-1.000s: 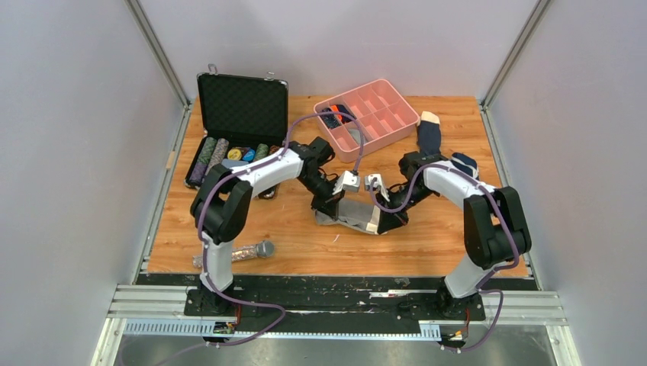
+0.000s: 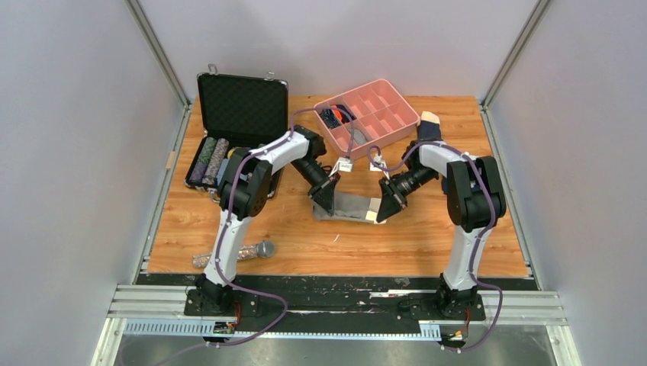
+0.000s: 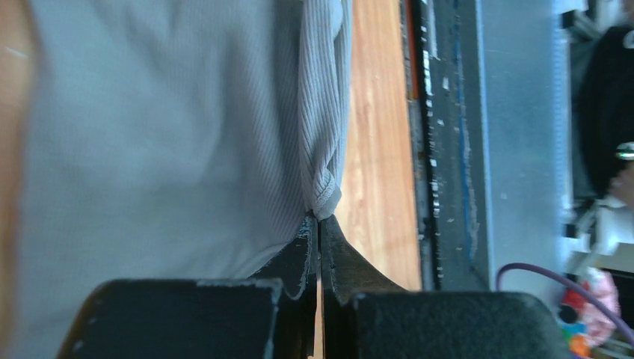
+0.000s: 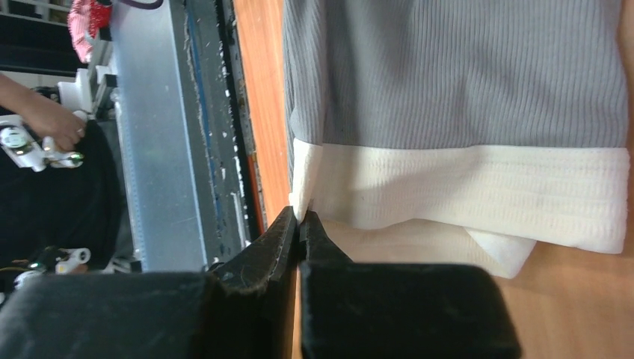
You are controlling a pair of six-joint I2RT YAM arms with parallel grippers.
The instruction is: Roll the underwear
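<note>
The grey underwear (image 2: 353, 204) with its cream waistband lies as a narrow folded strip on the table between my arms. At its left end my left gripper (image 2: 331, 213) is shut; in the left wrist view a fold of the grey ribbed underwear (image 3: 323, 142) runs into the tips of its fingers. On the waistband end stands my right gripper (image 2: 380, 220), also shut. A corner of the cream waistband (image 4: 478, 179) is pinched between its fingertips in the right wrist view. Parts of the strip's ends are hidden under the grippers in the top view.
Behind the underwear stands a pink divided box (image 2: 393, 122) with a few rolled items. An open black case (image 2: 244, 114) takes up the back left. A microphone (image 2: 255, 250) lies at front left, and dark socks (image 2: 429, 130) at back right. The table's front middle is clear.
Both arms have shifted slightly, the right gripper moving back and a little left from a second ago. The strip now lies straighter across the table, its waistband end farther back.
</note>
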